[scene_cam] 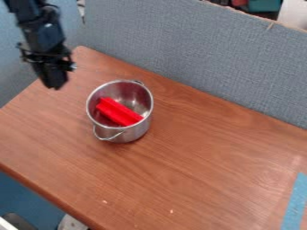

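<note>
A steel pot [138, 126] with a wire handle stands on the wooden table, left of centre. Inside it lies a red object [118, 114], long and slanted. My gripper [56, 79] is at the upper left, up and to the left of the pot and apart from it; it is dark and blurred, shut, with nothing visible between its fingers.
The wooden table [210, 171] is clear to the right and in front of the pot. Grey padded walls [216, 58] border the back and left. A blue strip [293, 198] lies at the right edge.
</note>
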